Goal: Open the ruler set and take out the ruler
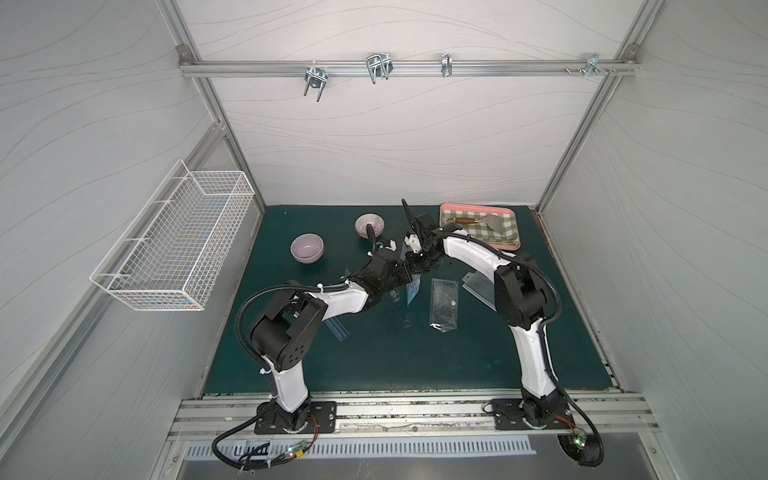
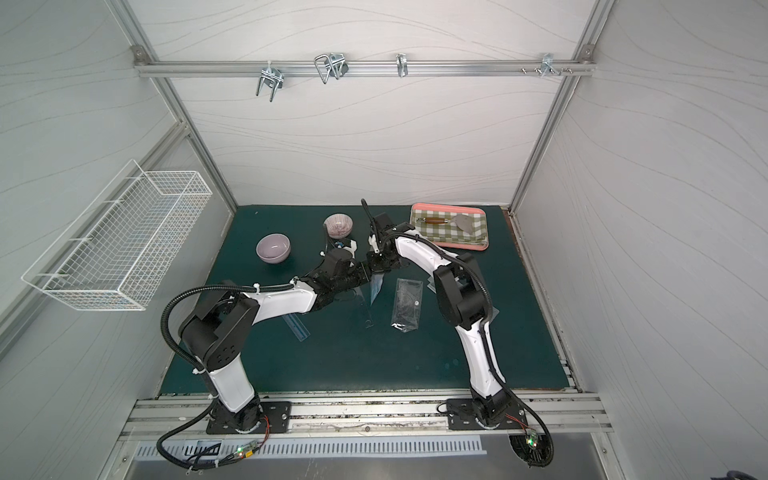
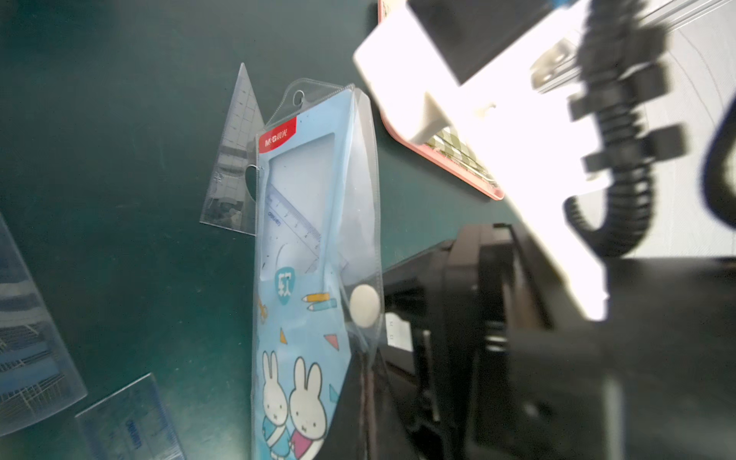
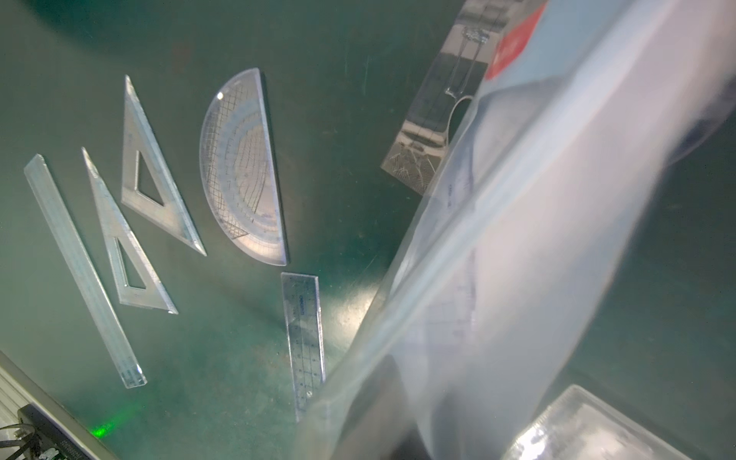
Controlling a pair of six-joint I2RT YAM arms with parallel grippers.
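A light-blue ruler pouch [image 3: 299, 337] with rabbit pictures and a clear window hangs between my arms; a clear ruler shows inside. Its clear side film [image 3: 360, 199] bulges out, with a white snap [image 3: 365, 306] on it. In the left wrist view my left gripper is shut on the film just below the snap. From the other side, my right gripper is shut at the pouch edge, its dark fingers partly covered by blurred film in the right wrist view. From above, the pouch's lower end [image 1: 413, 291] shows under the meeting grippers.
Loose on the green table lie a protractor [image 4: 245, 168], set squares [image 4: 130, 260], a long ruler [image 4: 84, 268] and a short ruler [image 4: 304, 329]. An empty clear sleeve [image 1: 444, 304] lies to the right. Bowls [image 1: 307, 249] and a pink-rimmed tray [image 1: 518, 228] stand behind.
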